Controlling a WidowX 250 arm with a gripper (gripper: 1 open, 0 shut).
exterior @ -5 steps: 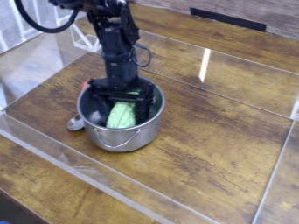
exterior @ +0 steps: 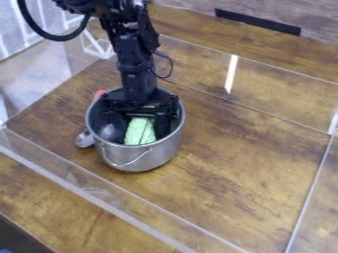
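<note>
A steel pot [exterior: 137, 155] with a wire handle sits on the wooden table left of centre. Inside it lies a light green object [exterior: 140, 129]. My black gripper [exterior: 140, 113] reaches down into the pot over the green object; its fingertips are too dark and tangled with the shadows to tell how they stand. A silver utensil [exterior: 83, 139] lies just left of the pot, and a small red item peeks out behind the pot's upper left.
The wooden table [exterior: 238, 168] is clear to the right and front. Clear barrier strips run along the left and front, and a dark slot lies at the back right.
The gripper has shifted slightly within the pot, and the green object looks somewhat differently covered by the fingers. The pot stays about in place.
</note>
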